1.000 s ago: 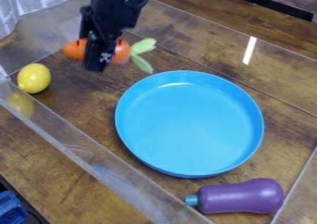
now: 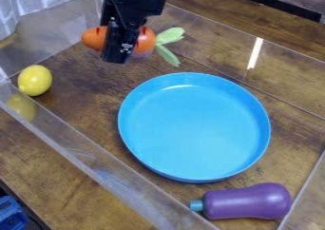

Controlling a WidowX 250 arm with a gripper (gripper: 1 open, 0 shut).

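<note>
My black gripper (image 2: 118, 46) hangs at the upper middle, shut on an orange carrot (image 2: 140, 41) with pale green leaves (image 2: 166, 49) pointing right. The carrot is held off to the upper left of a round blue plate (image 2: 195, 125); part of it is hidden behind the fingers.
A yellow lemon (image 2: 34, 80) lies at the left. A purple eggplant (image 2: 246, 201) lies at the lower right. A clear wall (image 2: 76, 148) runs along the left and front. The wooden surface (image 2: 260, 67) is bare at the upper right.
The gripper has risen with the carrot in it and shifted slightly to the right, moving toward the plate.
</note>
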